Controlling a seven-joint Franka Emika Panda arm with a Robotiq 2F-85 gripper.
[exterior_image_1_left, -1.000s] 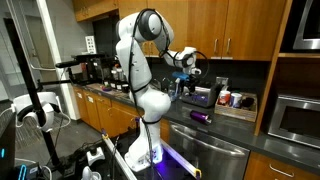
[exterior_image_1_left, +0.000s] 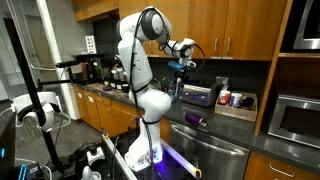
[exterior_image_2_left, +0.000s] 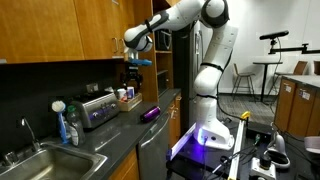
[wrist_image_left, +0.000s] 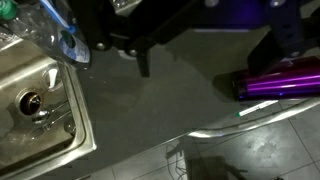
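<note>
My gripper hangs over the counter, its two dark fingers wide apart in the wrist view and only bare dark countertop between them. A shiny purple cylinder (wrist_image_left: 280, 80) lies at the right of that view, partly covered by the right finger. The same purple cylinder (exterior_image_1_left: 195, 119) rests near the counter's front edge in exterior view 1, well below the gripper (exterior_image_1_left: 182, 69). From the other side, the gripper (exterior_image_2_left: 133, 73) shows high above the counter, apart from the purple cylinder (exterior_image_2_left: 150, 115).
A silver toaster (exterior_image_1_left: 199, 94) stands against the back wall, beside a wooden crate (exterior_image_1_left: 236, 111) holding several containers. The steel sink (wrist_image_left: 75, 125) and a clear bottle (wrist_image_left: 72, 45) are at the left of the wrist view. A thin green-tipped stick (wrist_image_left: 257, 107) lies beside the purple cylinder.
The arm's upper part has risen and my gripper has moved up a little over the last second. The purple cylinder has rolled a little to the left, toward the counter's front edge.
</note>
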